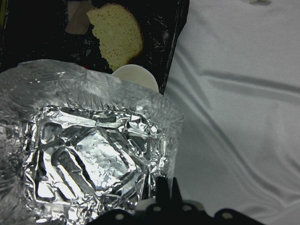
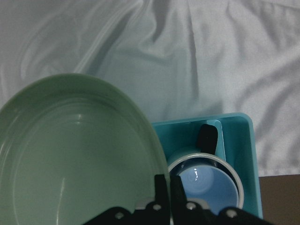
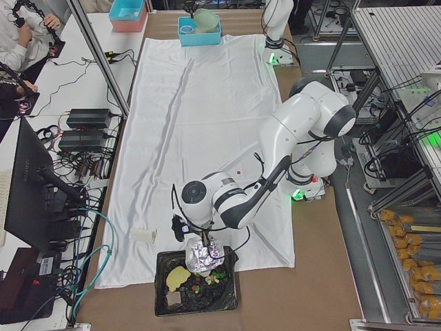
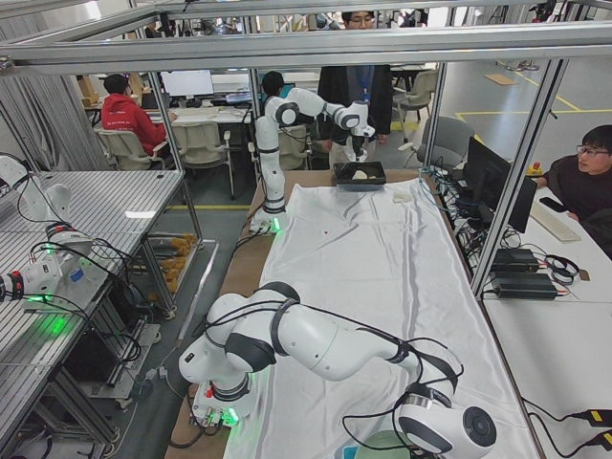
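My left gripper is shut on the rim of a crumpled foil tray [image 1: 93,157], which hangs over a black bin [image 3: 165,303]. In that bin are a slice of bread [image 1: 117,35], a white cup [image 1: 136,75] partly hidden by the foil, a flat brownish piece [image 1: 77,14] and small coloured scraps [image 3: 213,279]. My right gripper is shut on the rim of a pale green plate [image 2: 75,150] at a blue basin [image 2: 239,126], which also holds a cup [image 2: 206,187] and a dark-handled item [image 2: 206,140].
The white cloth [image 3: 193,110] between the arms is mostly clear. A pale flat item [image 3: 143,235] lies on it left of the left gripper. A monitor and cables line the side table.
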